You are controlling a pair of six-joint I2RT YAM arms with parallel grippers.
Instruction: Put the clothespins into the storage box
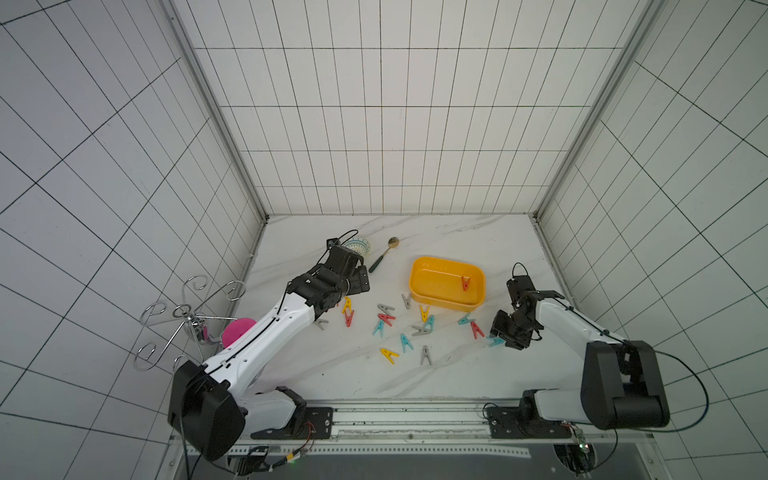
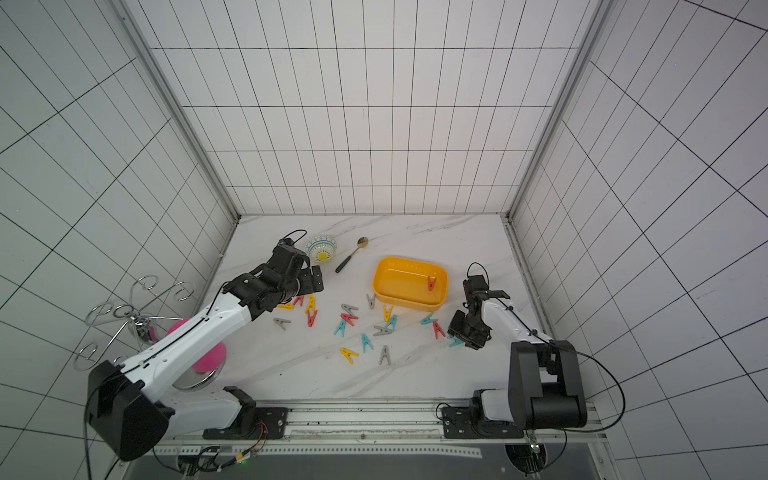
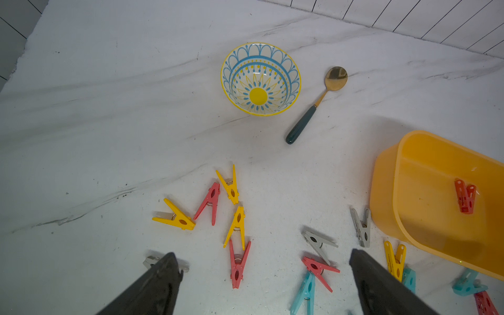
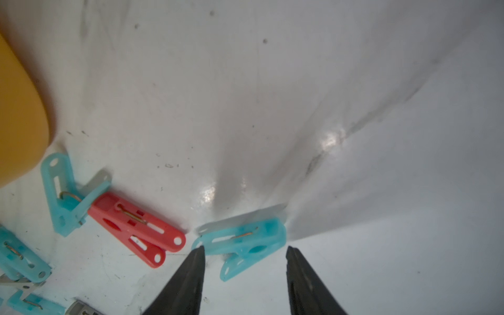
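Note:
An orange storage box point(image 1: 447, 301) stands right of the table's middle with one red clothespin point(image 3: 464, 196) inside. Several red, yellow, grey and blue clothespins lie in front of the box and to its left. In the right wrist view, a light blue clothespin point(image 4: 246, 241) lies on the table just ahead of my right gripper. That gripper's fingertips stand apart on either side of the clothespin, and no grip on it shows. My left gripper is open high above the clothespins on the left, nothing between its fingers.
A patterned bowl point(image 3: 261, 78) and a spoon point(image 3: 316, 106) lie at the back left. A red clothespin point(image 4: 136, 227) and a second blue one point(image 4: 65, 194) lie between the box and my right gripper. The table's back right is clear.

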